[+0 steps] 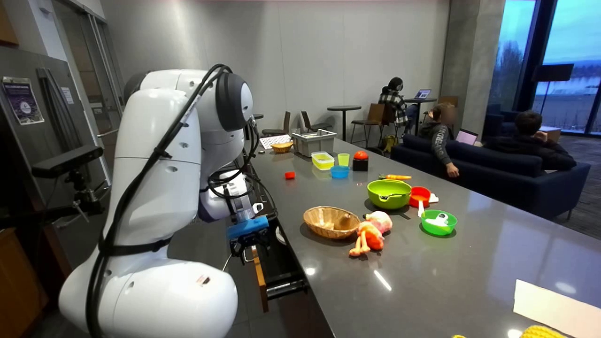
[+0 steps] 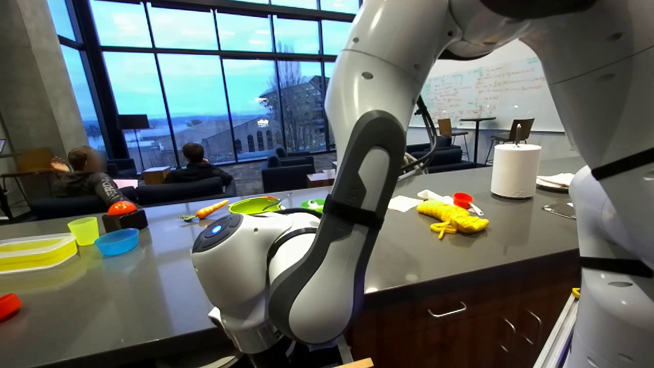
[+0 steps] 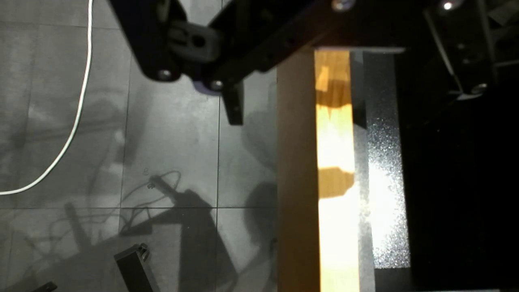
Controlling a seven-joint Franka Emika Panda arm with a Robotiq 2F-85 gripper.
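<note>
An open drawer juts out from under the counter; its wooden front shows in exterior view 1. My gripper is lowered over that front, below counter height, its fingertips too small there to make out. Seen from the wrist, the gripper is open, one finger on the floor side and the other over the dark drawer interior. Between them runs the lit top edge of the drawer front. Whether either finger touches it I cannot tell. Exterior view 2 hides the fingers below the arm.
On the counter are a wicker basket, a pink-orange plush toy, green bowls, a grey bin and several small containers. A white cable crosses the floor. A paper towel roll stands farther along.
</note>
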